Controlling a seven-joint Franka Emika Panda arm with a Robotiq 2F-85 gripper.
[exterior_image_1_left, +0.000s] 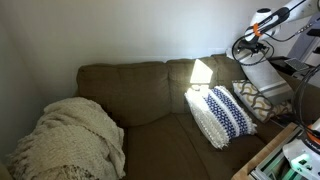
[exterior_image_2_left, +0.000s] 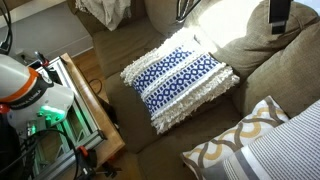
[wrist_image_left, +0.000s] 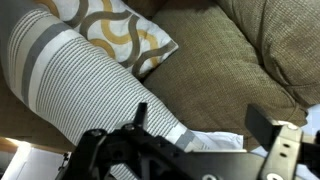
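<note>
In the wrist view my gripper stands open, with nothing between its fingers. Below it lies a white-and-grey striped pillow (wrist_image_left: 85, 80), and the fingers are above its lower right end. A pillow with tan and grey curved shapes (wrist_image_left: 125, 30) rests against the striped one. The brown couch (wrist_image_left: 205, 85) fills the middle of that view. Further along the seat, a fringed white pillow with blue patterned bands (exterior_image_2_left: 180, 80) leans on the backrest. Exterior view 1 shows the arm reaching in from the right, high over the striped pillow (exterior_image_1_left: 264, 78).
A cream knitted blanket (exterior_image_1_left: 70, 143) drapes over the couch's left end. The middle of the seat (exterior_image_1_left: 160, 145) is bare. A wooden table edge (exterior_image_2_left: 92, 105) with the arm's base (exterior_image_2_left: 35, 95) faces the couch. A bright light patch shows on the backrest.
</note>
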